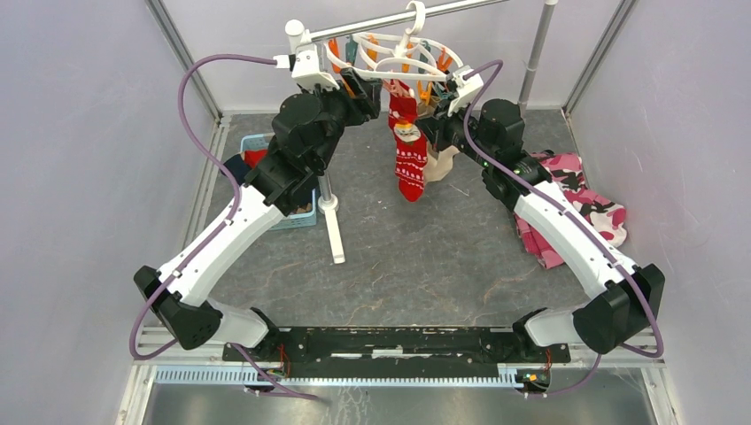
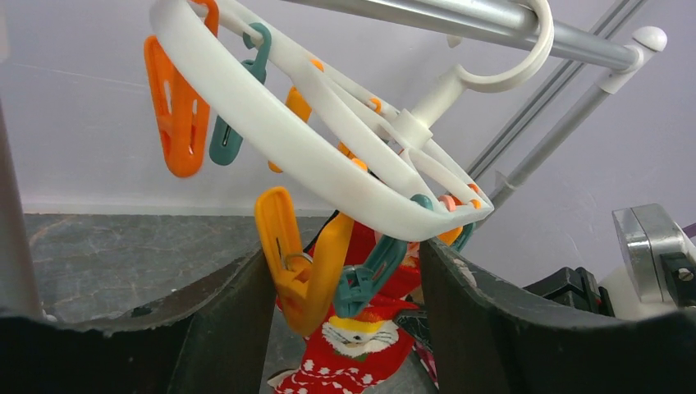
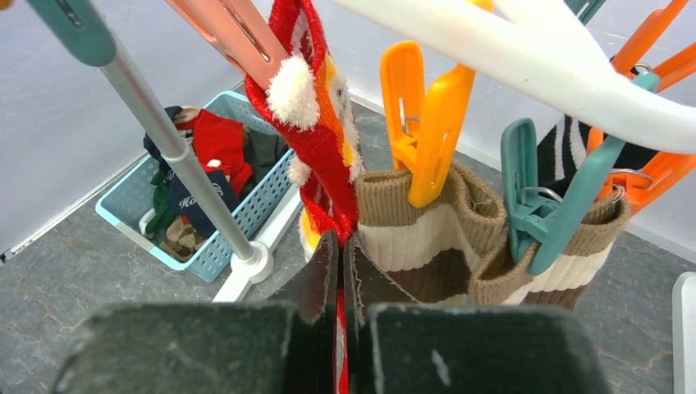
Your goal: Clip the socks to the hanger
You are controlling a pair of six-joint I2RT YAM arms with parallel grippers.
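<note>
A red Christmas sock [image 1: 410,164] hangs below the white round hanger [image 1: 390,74]. My right gripper is shut on the sock's edge, where the cloth gathers at its fingertips. A coral clip [image 3: 238,41] overlaps the sock's upper part; whether it grips the cloth cannot be told. In the left wrist view, my left gripper is open, its fingers either side of a yellow clip [image 2: 304,263] and a teal clip [image 2: 373,271]. The red sock shows behind these clips. A brown-and-cream sock [image 3: 427,238] hangs from other clips on the hanger.
The hanger hangs from a metal rail [image 1: 390,19]. A blue basket [image 1: 297,220] of socks stands on the floor at left, behind a stand pole. A pink patterned cloth [image 1: 576,199] lies at right. The middle floor is clear.
</note>
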